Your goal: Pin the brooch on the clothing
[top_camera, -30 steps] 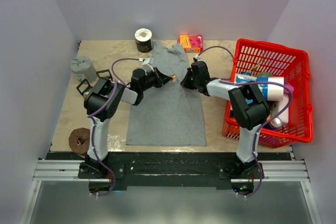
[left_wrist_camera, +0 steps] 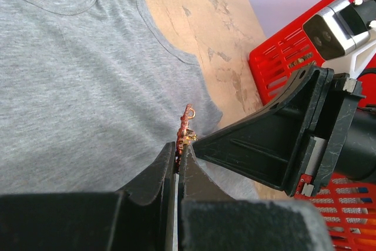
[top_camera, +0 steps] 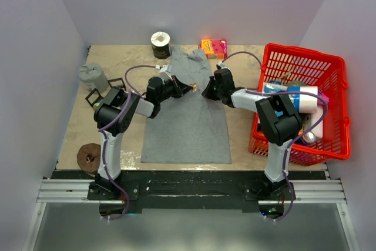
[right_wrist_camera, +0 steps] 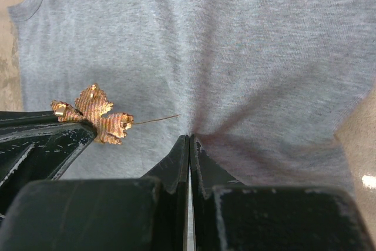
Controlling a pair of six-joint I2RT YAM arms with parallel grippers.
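A gold leaf-shaped brooch [right_wrist_camera: 97,109] is held by my left gripper [top_camera: 190,89], which is shut on it above the shirt. Its thin pin [right_wrist_camera: 155,120] sticks out toward the right, open, with the tip close to a raised fold. The grey sleeveless shirt [top_camera: 185,136] lies flat on the table. My right gripper is shut at the shirt, where creases gather into its fingertips, so a bit of cloth appears pinched there. Whether the pin tip touches the fabric, I cannot tell. Edge-on, the brooch [left_wrist_camera: 185,132] shows in the left wrist view beside the right fingers [left_wrist_camera: 235,145].
A red basket [top_camera: 335,110] full of goods stands at the right, beneath the right arm. Behind the shirt are a dark jar [top_camera: 160,50] and a small box [top_camera: 220,49]. A brown round item [top_camera: 89,158] sits at front left. The lower shirt area is clear.
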